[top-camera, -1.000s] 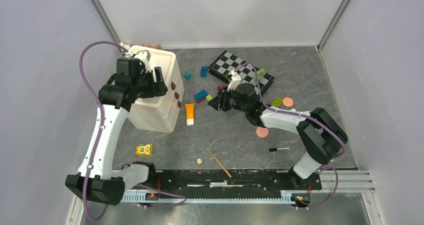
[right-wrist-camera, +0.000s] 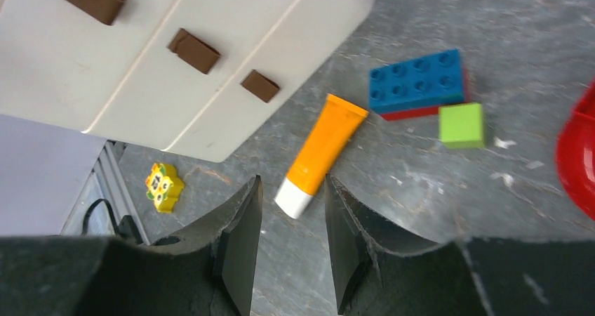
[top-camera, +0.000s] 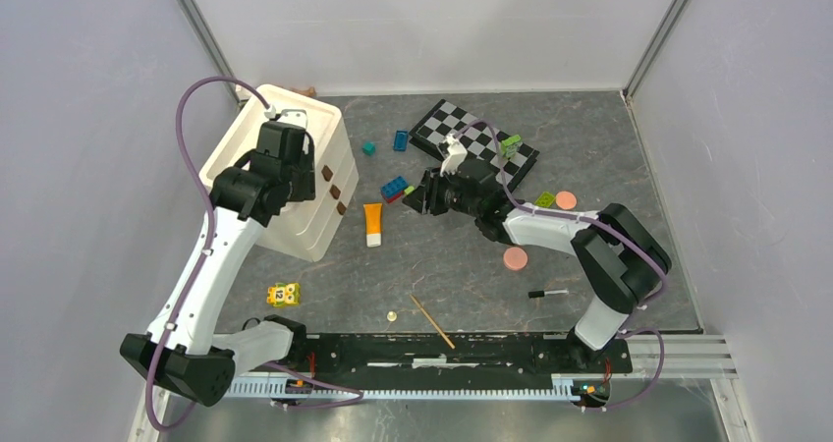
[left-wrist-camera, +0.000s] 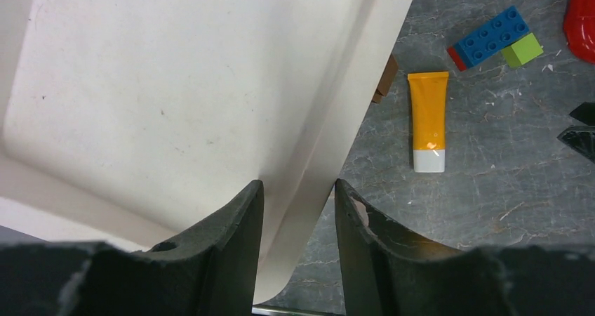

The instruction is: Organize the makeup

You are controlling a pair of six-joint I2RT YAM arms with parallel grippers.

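A tall white drawer unit with brown handles stands at the back left, its top open. My left gripper is shut on the unit's near right rim, one finger inside the wall and one outside. An orange tube with a white cap lies on the table just right of the unit. To the right of that tube, my right gripper hovers above the table, its fingertips apart with nothing between them in the right wrist view. A red object shows partly at that view's right edge.
Toy bricks, blue and red, lie by the right gripper. A chessboard is behind. Pink discs, a black-and-white pen-like item, a wooden stick and a yellow toy are scattered about. The front middle has free room.
My left gripper has come down onto the drawer unit's rim and closed on it. The unit has shifted left. My right gripper has moved slightly left.
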